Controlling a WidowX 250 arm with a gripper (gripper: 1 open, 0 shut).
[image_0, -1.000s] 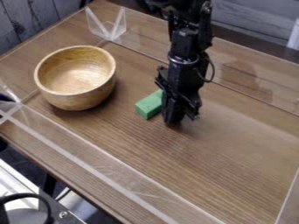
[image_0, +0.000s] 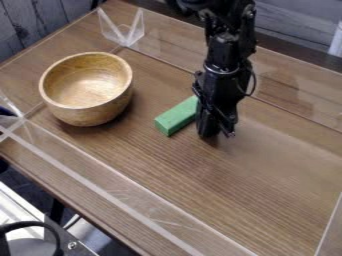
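Observation:
My black gripper (image_0: 211, 128) reaches down from the top to the wooden table, just right of a green block (image_0: 175, 117). Its fingertips are low and dark, partly overlapping the block's right side in the view, so whether they touch it cannot be told. I cannot make out anything between the fingers.
A wooden bowl (image_0: 86, 87) stands on the left of the table. Clear plastic crosses the table's left side and stands at its back corner. Black cables lie at the bottom left, off the edge. The right and front of the table are bare.
The arm has shifted and turned slightly over the last second, its fingertips staying beside the green block. The block looks almost unmoved.

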